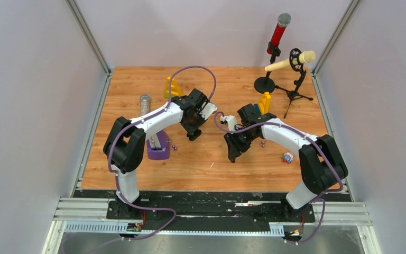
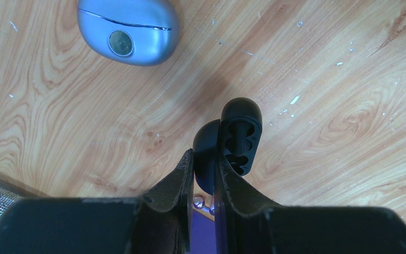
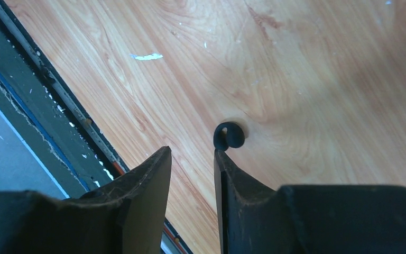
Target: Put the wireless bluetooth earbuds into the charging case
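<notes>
A black charging case (image 2: 241,132) with its lid up is held off to one side by my left gripper, whose fingers are shut on the lid half. The earbud slots in the case face the camera, and those I can make out look empty. In the top view the case (image 1: 194,135) hangs below the left arm, near the middle of the table. A black curled earbud (image 3: 229,136) lies on the wood in the right wrist view. My right gripper stands open, the earbud just beyond its right fingertip; nothing shows between its fingers.
A blue rounded case (image 2: 129,32) lies up and left of the held case. A purple box (image 1: 158,146) sits left on the table, a colourful ball (image 1: 288,157) at the right. Stands with a red microphone (image 1: 277,36) rise at the back right. The front middle is clear.
</notes>
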